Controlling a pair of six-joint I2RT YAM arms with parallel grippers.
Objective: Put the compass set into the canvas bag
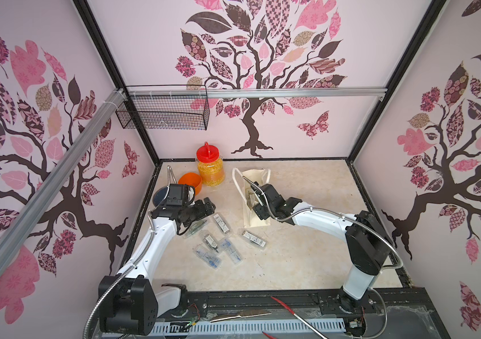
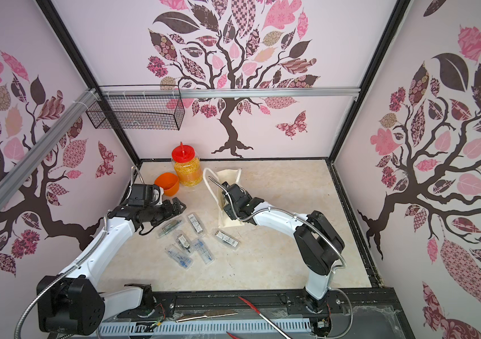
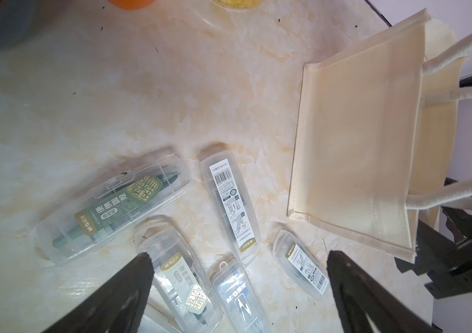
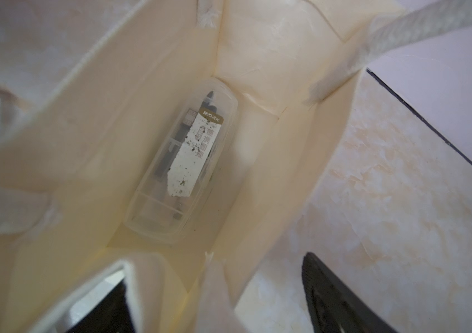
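Observation:
In the right wrist view a clear-cased compass set lies on the floor of the upright canvas bag. My right gripper is at the bag's mouth with its fingers apart, a fold of the bag's edge showing between them; whether they touch it I cannot tell. My left gripper hangs open and empty above more cased sets. Among these are a green-labelled case, a white-labelled case, a smaller white-labelled case and a blue-marked case.
Rope handles stick up from the bag. Behind my left arm stand an orange bowl and a red-lidded jar. A wire basket hangs at the back left. The table's right side is clear.

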